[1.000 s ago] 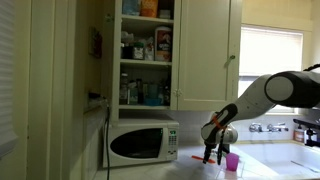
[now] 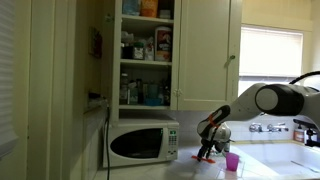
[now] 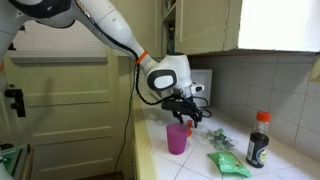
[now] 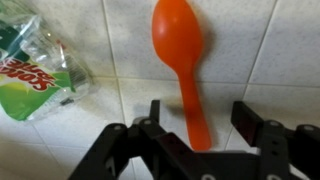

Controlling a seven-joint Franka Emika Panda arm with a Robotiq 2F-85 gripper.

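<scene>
An orange spoon (image 4: 183,52) lies on the white tiled counter, its bowl toward the top of the wrist view and its handle pointing down between my fingers. My gripper is open, with one finger on each side of the handle and gaps showing on both sides. In exterior view 2 the gripper (image 3: 192,115) is low over the counter, just behind the pink cup (image 3: 177,138), and a bit of the orange spoon (image 3: 190,127) shows beneath it. Whether the fingertips touch the tiles cannot be made out.
A green-and-clear plastic packet (image 4: 45,80) lies left of the spoon in the wrist view. A dark sauce bottle (image 3: 258,140) and a green packet (image 3: 228,164) stand nearer the front. The microwave (image 2: 143,142) is to the left, with bare counter before it.
The gripper has shifted slightly left and lower over the counter, and the arm behind it has come down a little. The spoon appears to stay in place.
</scene>
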